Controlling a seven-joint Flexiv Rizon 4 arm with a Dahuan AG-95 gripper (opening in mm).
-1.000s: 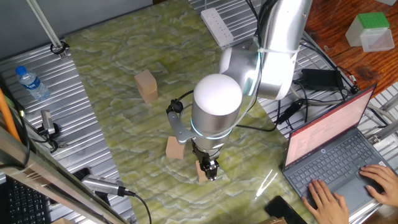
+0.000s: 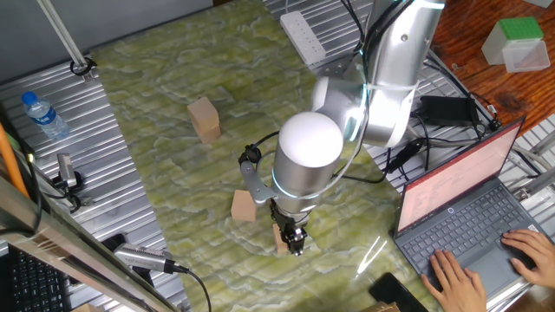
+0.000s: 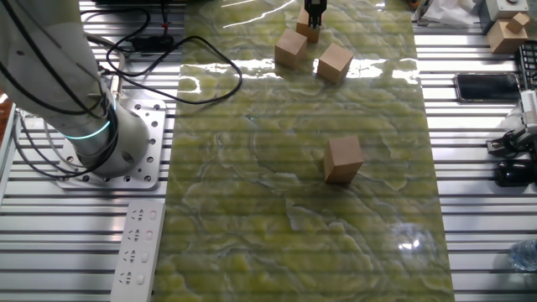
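Note:
My gripper [image 2: 296, 243] points down near the front of the green marbled mat, right beside a wooden block [image 2: 279, 239] that it partly covers. In the second exterior view the gripper [image 3: 315, 18] overlaps the upper part of that block [image 3: 307, 30]; whether they touch is unclear, and whether the gripper is open or shut cannot be made out. Close by sit two more wooden blocks, one on the left [image 3: 290, 48] and one on the right [image 3: 335, 63]. A taller wooden piece, perhaps two blocks stacked [image 3: 343, 159], stands apart in the mat's middle.
A laptop [image 2: 460, 208] with a person's hands [image 2: 455, 282] on it lies to the right of the mat, near a black phone [image 2: 395, 293]. A power strip [image 3: 138, 252] borders the mat by the arm's base. Much of the mat [image 3: 252, 193] is bare.
The arm has shifted slightly to the right in the first exterior view. The blocks in view have stayed put.

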